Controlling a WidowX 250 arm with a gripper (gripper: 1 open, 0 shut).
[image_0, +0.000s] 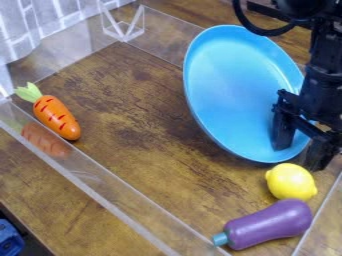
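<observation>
My black gripper (299, 132) is at the right over the front right of a large blue plate (234, 75), its fingers open and pointing down. The plate appears tilted, and the arm hides part of it. Below the gripper lies a yellow lemon (291, 181), apart from it. A purple eggplant (267, 225) lies at the bottom right. An orange carrot (55, 115) with green leaves lies at the left.
Clear plastic walls (134, 210) border the wooden surface (140, 150), whose middle-left is bare. A blue object (7, 236) shows at the lower left edge.
</observation>
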